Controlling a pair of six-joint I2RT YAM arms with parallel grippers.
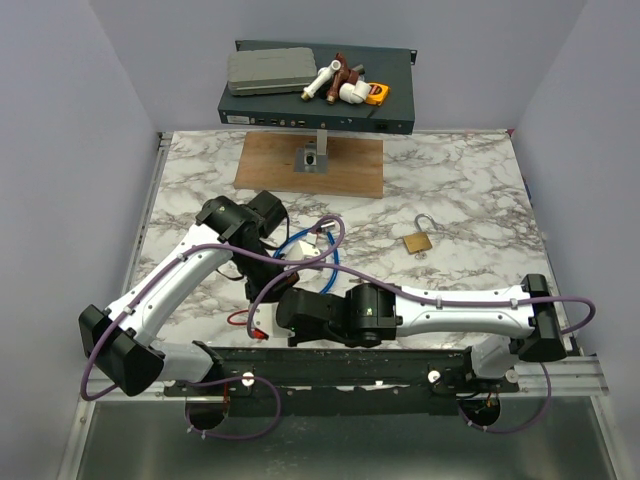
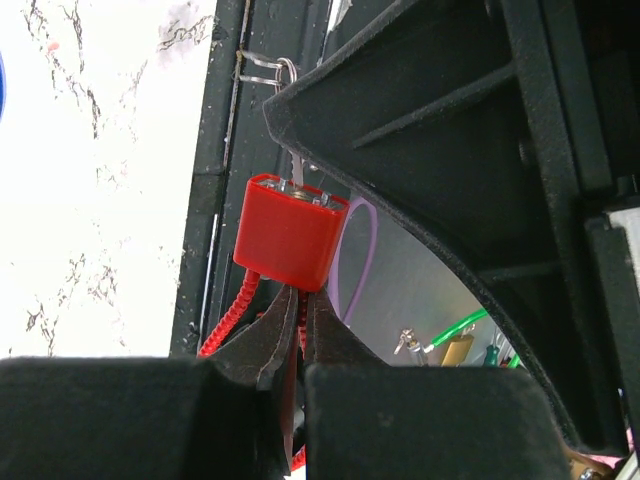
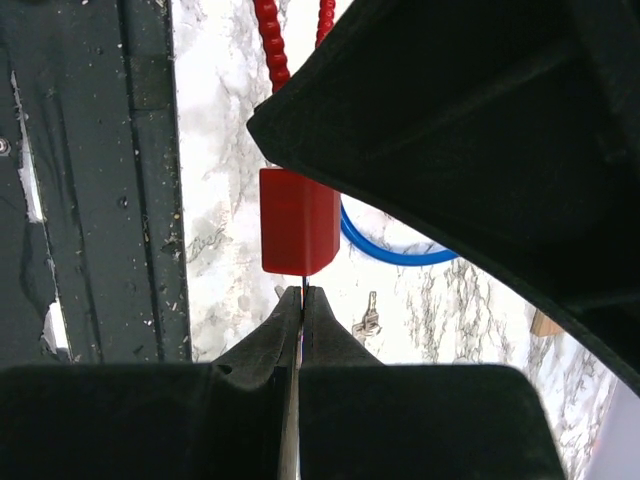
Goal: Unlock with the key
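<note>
A red lock body point(image 2: 290, 232) shows in both wrist views, its metal keyhole face turned toward a thin silver key point(image 2: 297, 168). My left gripper is shut on the red cable point(image 2: 232, 318) just behind the lock. Opposite it, my right gripper is shut on the key, of which only a thin edge shows between its fingertips. The key's blade reaches the keyhole face; how deep it sits, I cannot tell. In the top view the arms hide most of this, leaving a bit of red lock point(image 1: 260, 334) visible.
A brass padlock point(image 1: 417, 243) lies open on the marble table to the right. A blue cable point(image 1: 333, 262) loops near the arms, and a small metal piece point(image 3: 370, 316) lies below them. A wooden board point(image 1: 260, 165) is at the back.
</note>
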